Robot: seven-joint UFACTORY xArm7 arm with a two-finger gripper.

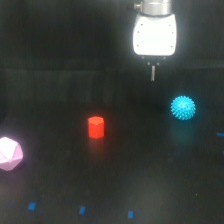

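At the top, right of centre, hangs a white end piece [154, 34] on a metal arm [155, 7], with a thin gripper or rod [153, 72] pointing down from it. Whether its tip is open or shut is too small to make out, and nothing visible hangs from it. A red block [96, 127] stands upright left of centre. The spiky blue ball [182, 108] lies to the right, lower in the picture than the tip. By the left edge rests a pale pink faceted ball [9, 153]. The tip appears apart from all of these.
Small blue marks dot the dark surface: a left mark [32, 206], a middle mark [82, 210], a front mark [130, 214] and one at the right edge [220, 134]. The floor between the red block and the blue ball looks clear.
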